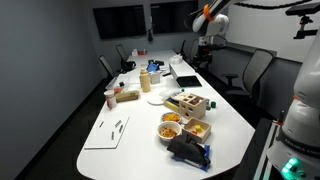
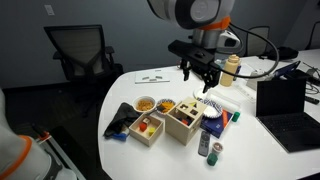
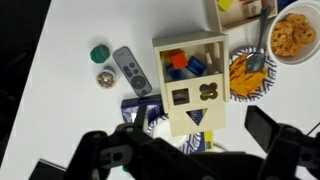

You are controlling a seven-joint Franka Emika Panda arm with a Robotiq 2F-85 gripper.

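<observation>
My gripper is open, its dark fingers spread wide with nothing held between them. It hangs high over the table in the second exterior view, with the pale wooden box [image 2: 184, 118] below it. From the wrist, that box [image 3: 190, 122] shows shaped cut-outs and an open compartment with red and blue pieces inside. The first exterior view has the gripper [image 1: 201, 64] at the upper right, high above the box [image 1: 188, 101].
A small wooden tray [image 2: 147, 130] and bowls of orange food [image 2: 145, 103] stand near the box. A remote [image 3: 132, 70] and a green-topped item [image 3: 99, 54] lie beside it. Dark cloth [image 1: 188, 148] is at the near edge; a laptop [image 2: 287, 112] sits opposite. The white tabletop's left side has a flat white board with several small dark pieces on it.
</observation>
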